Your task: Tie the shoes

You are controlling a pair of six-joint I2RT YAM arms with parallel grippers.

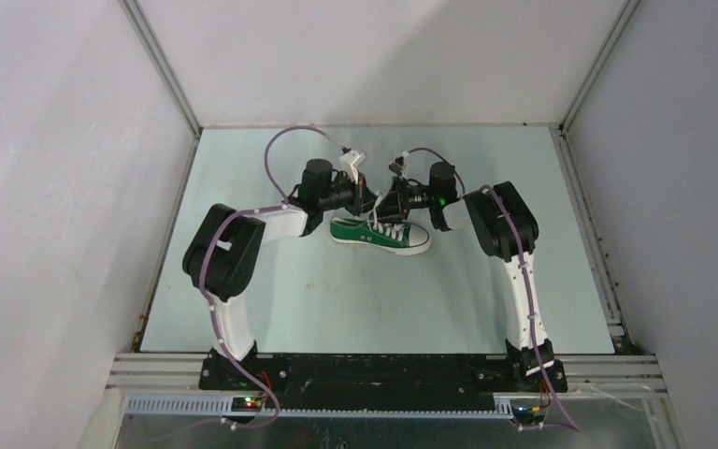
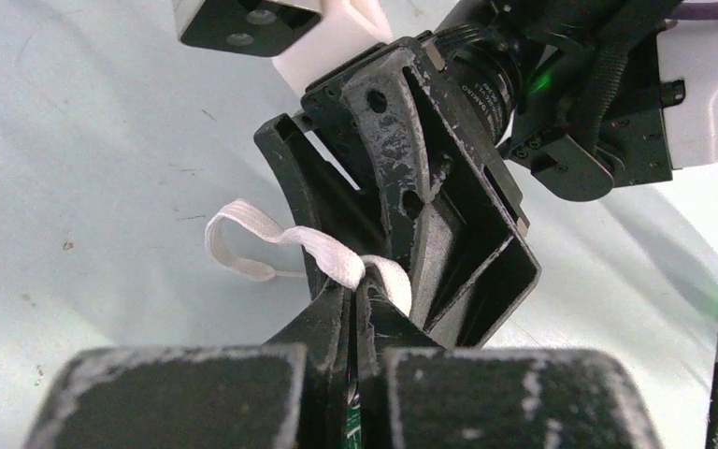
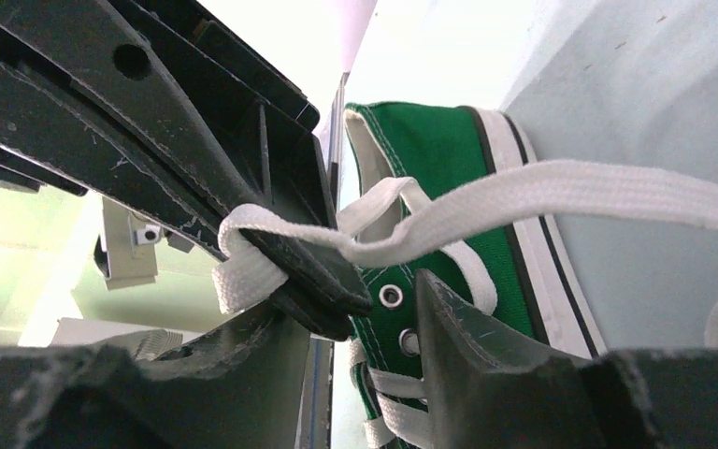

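Observation:
A green canvas shoe [image 1: 355,231] lies on its sole in the table's middle, toe to the right. Above its laced opening, my left gripper is shut on a white lace [image 2: 332,257], whose loop droops to one side. My right gripper stands open just beside it, its fingers apart over the eyelets. In the right wrist view the lace [image 3: 533,192] stretches across the view and wraps round the tip of the left gripper.
The two wrists nearly meet over the shoe. The pale table [image 1: 374,299] is clear in front and at both sides, bounded by white walls and a metal frame.

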